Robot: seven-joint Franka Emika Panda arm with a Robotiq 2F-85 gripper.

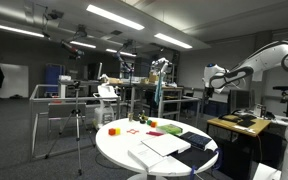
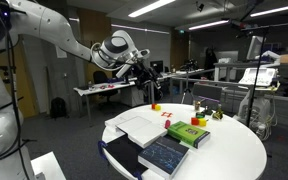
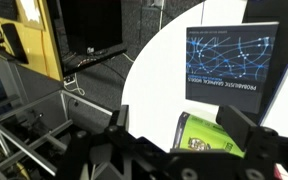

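Observation:
High above the white round table, my gripper stands open with nothing between its fingers. It appears dark and small at the arm's end in the second exterior view, without touching anything. Below it in the wrist view lie a dark blue book with a network pattern on its cover and a green book or box, partly hidden by the right finger. The same blue book and green item lie on the near half of the table in the second exterior view.
A large white flat box lies left of the green item. Small red and yellow pieces stand at the table's left side. A tripod stands left of the table, and a wooden desk is under the arm.

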